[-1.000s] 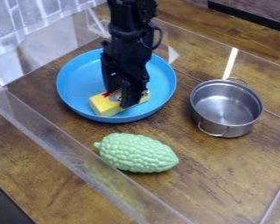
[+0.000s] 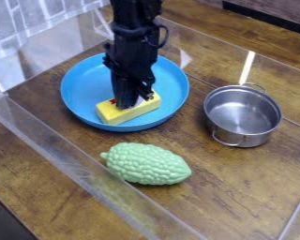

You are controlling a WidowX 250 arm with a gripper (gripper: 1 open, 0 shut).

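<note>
The black gripper [image 2: 130, 92] reaches down from the top into a blue plate [image 2: 87, 84], its tip right at a yellow block [image 2: 125, 112] with some red and white on top, which lies in the plate. The gripper is shut; whether it touches or holds any part of the block is hard to see.
A steel pot [image 2: 240, 120] stands on the wooden table [image 2: 78, 206] right of the plate. A green bumpy vegetable [image 2: 146, 164] lies in front of the plate. Clear plastic edges cross the left and right. The front left of the table is bare.
Over the last second the gripper has shifted slightly and turned at the block, uncovering more of its yellow body. The plate, pot and vegetable look unmoved.
</note>
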